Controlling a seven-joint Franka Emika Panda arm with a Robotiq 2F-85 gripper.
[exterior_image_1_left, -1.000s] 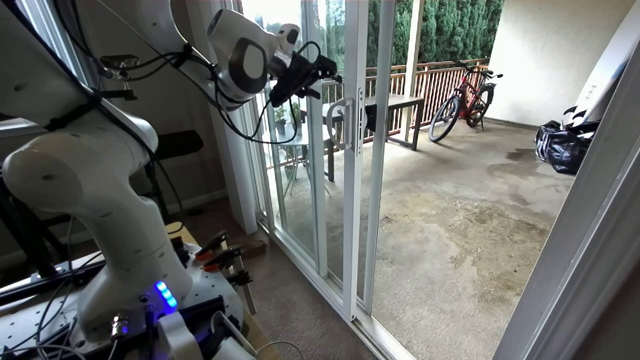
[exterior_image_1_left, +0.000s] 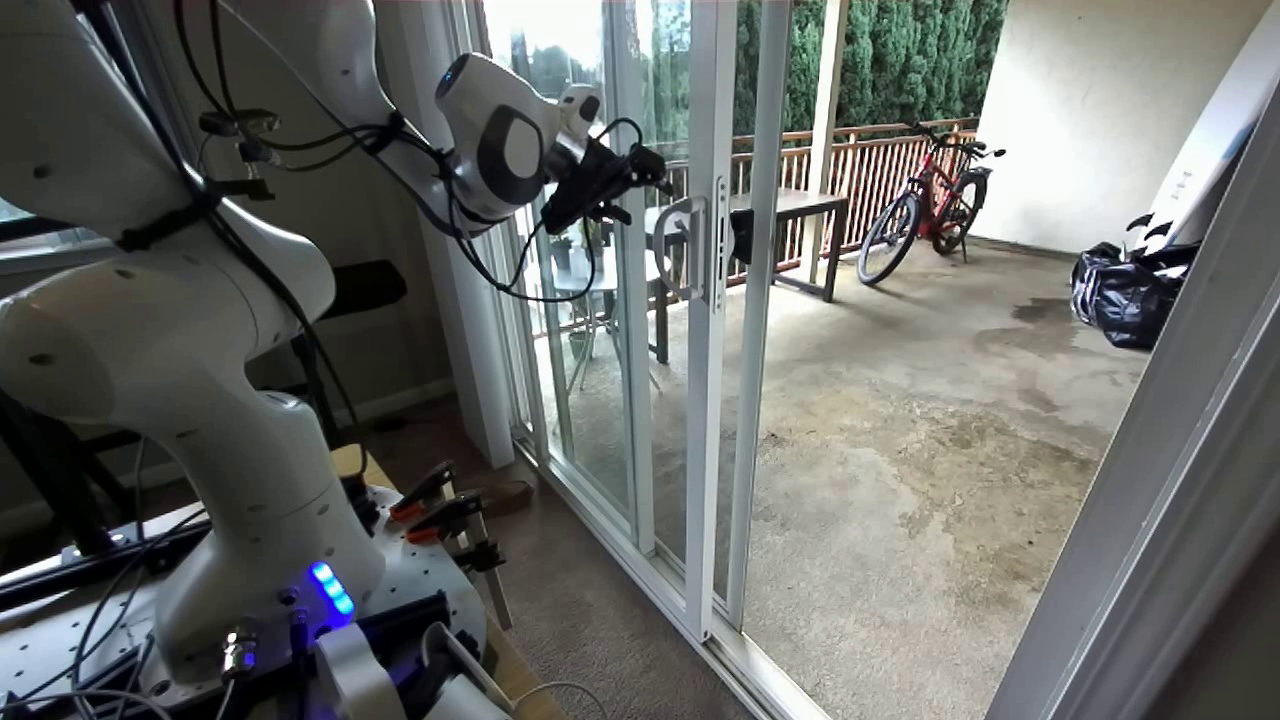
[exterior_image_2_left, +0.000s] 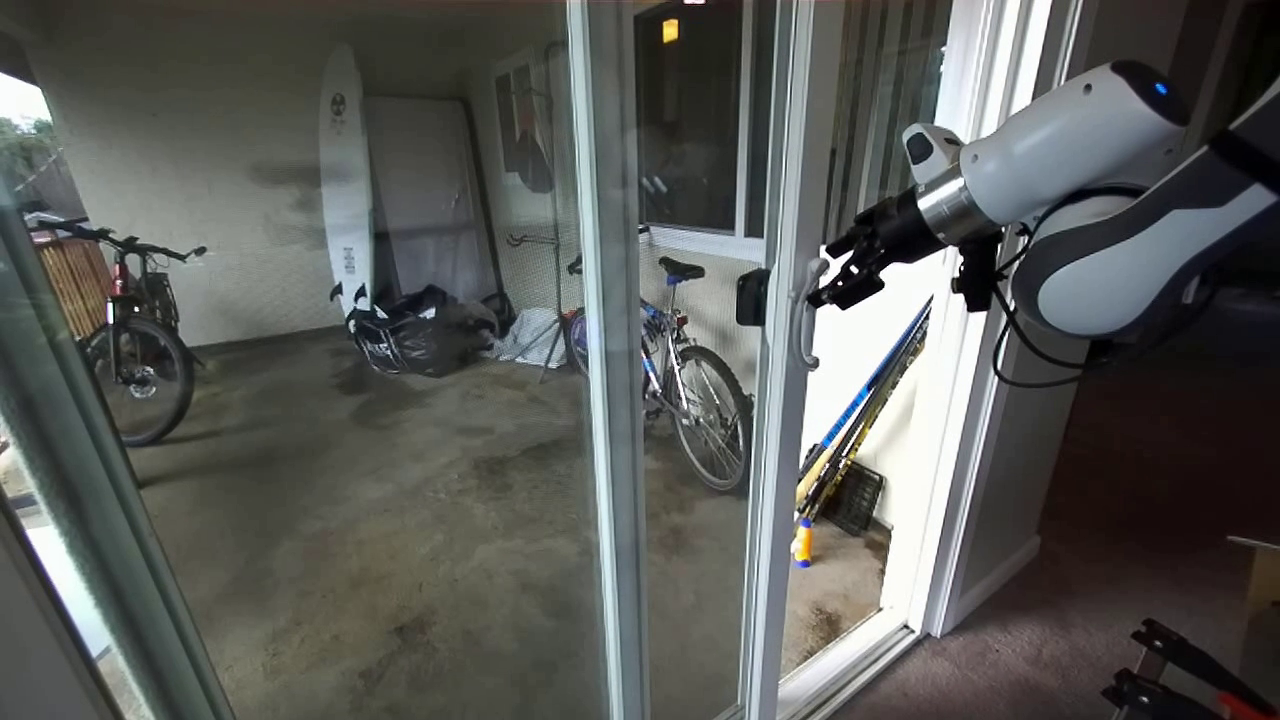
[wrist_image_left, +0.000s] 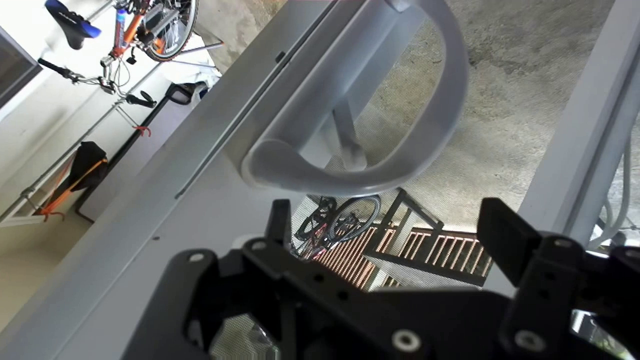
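A sliding glass door with a white frame (exterior_image_1_left: 704, 456) stands partly open onto a patio. Its pale curved handle (exterior_image_1_left: 680, 248) is fixed to the door's edge; in the wrist view the handle (wrist_image_left: 435, 141) appears as a large loop beyond the fingers. My gripper (exterior_image_1_left: 648, 192) is on the indoor side, slightly above and to the left of the handle in exterior view 1. In the wrist view the gripper is open, its black fingers wide apart, with nothing held between them. The gripper (exterior_image_2_left: 828, 270) looks close to the handle in exterior view 2; whether they touch is unclear.
The doorway's right jamb (exterior_image_1_left: 1152, 432) bounds the opening. Outside are a red bicycle (exterior_image_1_left: 930, 204), a table (exterior_image_1_left: 792, 204) and black bags (exterior_image_1_left: 1128, 294). Clamps (exterior_image_1_left: 444, 516) sit at the robot's base. Concrete floor beyond the opening is mostly clear.
The arm has shifted, bringing the gripper slightly lower and a little to the left in exterior view 1. The door and its handle look unmoved.
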